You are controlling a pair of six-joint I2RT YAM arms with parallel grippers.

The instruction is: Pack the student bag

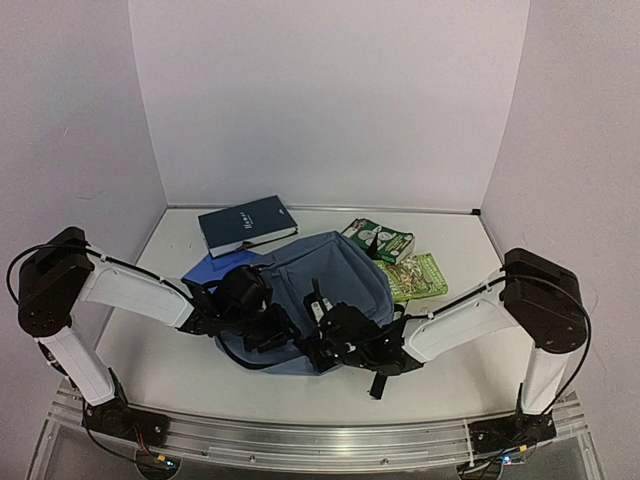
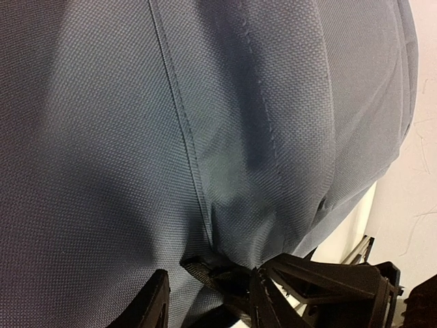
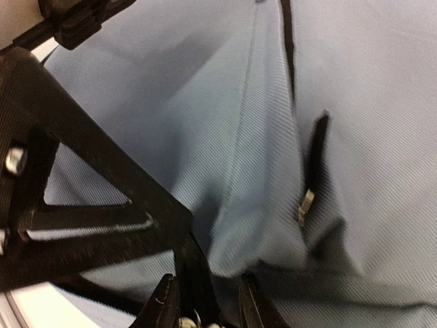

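The grey-blue bag [image 1: 345, 262] lies on the table, its fabric filling most of both wrist views. Over its left front part is my left gripper [image 1: 285, 335]. In the left wrist view the left fingers [image 2: 156, 301] stand apart, with dark parts visible between and behind them. My right gripper [image 1: 312, 350] is at the bag's front middle, close beside the left one. Its fingers [image 3: 164, 301] are also apart, and a black piece with small gold-coloured bits shows between them. A black zip pull [image 3: 315, 157] hangs on the fabric. The contact between tips and bag is hidden.
A dark hardcover book [image 1: 245, 224] lies at the back left, with a blue flat item [image 1: 210, 268] below it. Behind the bag on the right are a green-and-white book [image 1: 385, 241] and a green patterned packet [image 1: 420, 276]. Free table remains at the front and far right.
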